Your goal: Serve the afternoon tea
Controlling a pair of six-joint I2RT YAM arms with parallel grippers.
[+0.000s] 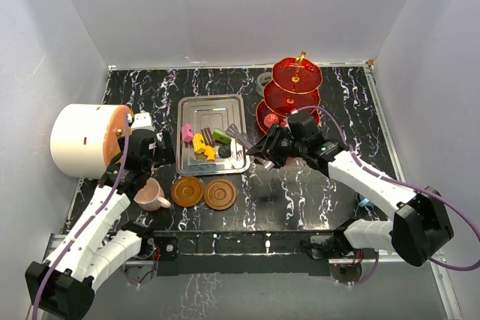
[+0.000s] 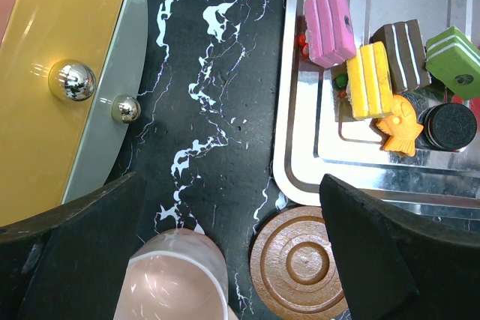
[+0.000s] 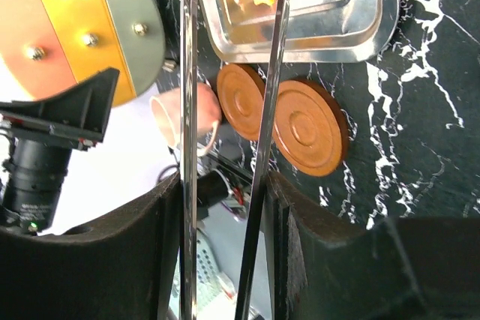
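Observation:
My right gripper is closed around metal tongs, whose two arms stand apart. In the top view the tong ends reach over the right part of the silver tray. On that tray lie a pink cake, a yellow cake, a brown cake, a green cake, an orange fish-shaped piece and a black round cookie. Right of the tray rises the red tiered stand, with reddish items on its lowest tier. Left of the tray, my left gripper is open and empty.
Two brown coasters lie in front of the tray, beside a pink mug. A large white cylinder with an orange face stands far left. The right arm mostly covers a blue cup. Front right counter is clear except for the blue cup.

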